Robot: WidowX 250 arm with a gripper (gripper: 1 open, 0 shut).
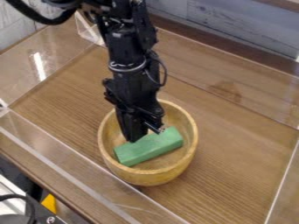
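Note:
A yellow wooden bowl (176, 168) sits near the front edge of the table, with a green oblong block (149, 147) lying inside it. The black gripper (135, 133) hangs over the back-left part of the bowl, its tip just above the block. It looks shut, with nothing visible between its fingers, though the fingertips are dark and hard to make out.
The wooden table (233, 131) is clear to the right and behind the bowl. A pale wall runs along the back. Clear panels edge the table at the left, and a small yellow object (49, 202) lies below the front-left edge.

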